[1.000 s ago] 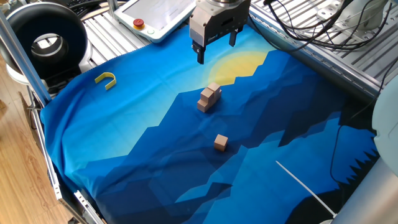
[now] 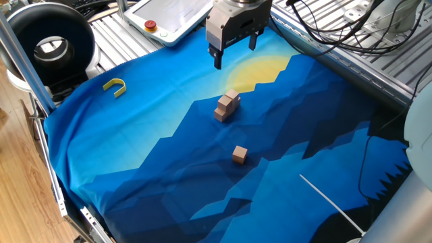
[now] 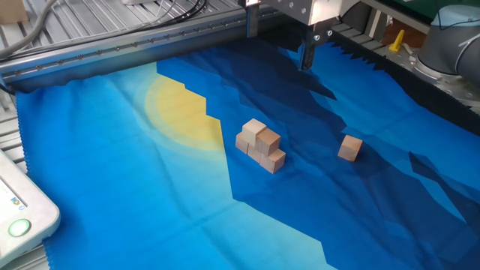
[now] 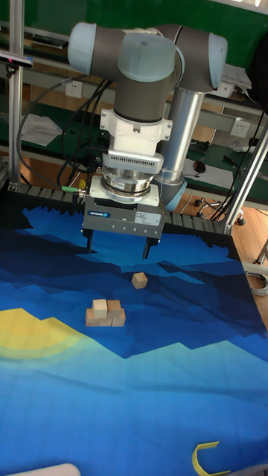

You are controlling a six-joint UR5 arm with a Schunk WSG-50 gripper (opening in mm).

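Note:
A small stack of wooden cubes stands on the blue cloth, with a bottom row of three and two cubes side by side on top. One more wooden cube lies by itself on the cloth, apart from the stack; it also shows in exterior view 1 as the lone cube. My gripper hangs in the air above the cloth, clear of every cube. Its two fingers stand wide apart and nothing is between them.
A yellow U-shaped piece lies on the cloth. A teach pendant with a red button rests at the cloth's edge. A thin white rod shows near the arm's base. Wide stretches of cloth around the cubes are bare.

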